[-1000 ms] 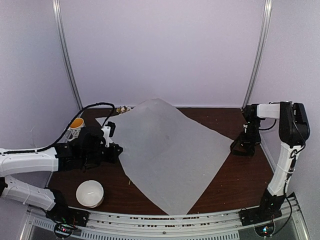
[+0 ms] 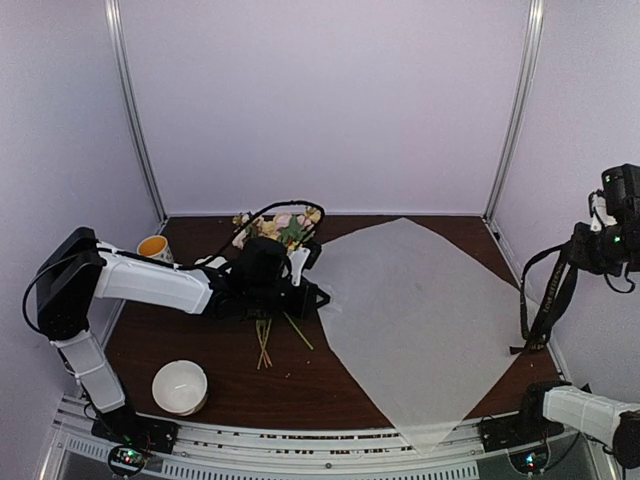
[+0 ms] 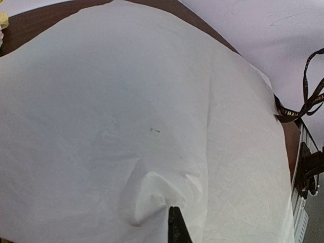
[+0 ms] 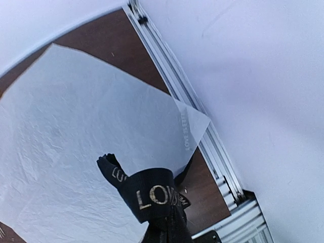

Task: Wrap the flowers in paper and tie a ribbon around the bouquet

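Observation:
The bouquet of fake flowers (image 2: 285, 228) lies at the back left, partly hidden by my left arm, its green stems (image 2: 263, 345) showing below the arm. A large white paper sheet (image 2: 430, 300) spreads over the middle and right of the table. My left gripper (image 2: 326, 298) is shut on the sheet's left edge; in the left wrist view the paper wrinkles up around the fingertips (image 3: 174, 215). Raised at the right wall, my right gripper is shut on a black ribbon (image 4: 154, 195) with light lettering. The ribbon hangs in loops near the sheet's right corner.
An orange-lined mug (image 2: 154, 248) stands at the back left, and a white bowl (image 2: 180, 387) at the front left. Bare table shows between the bowl and the paper. The sheet's lower tip overlaps the front rail (image 2: 330, 446).
My left gripper has moved right, drawing the paper along and uncovering the flowers and stems. The right gripper has moved right and up, and the ribbon now hangs from it.

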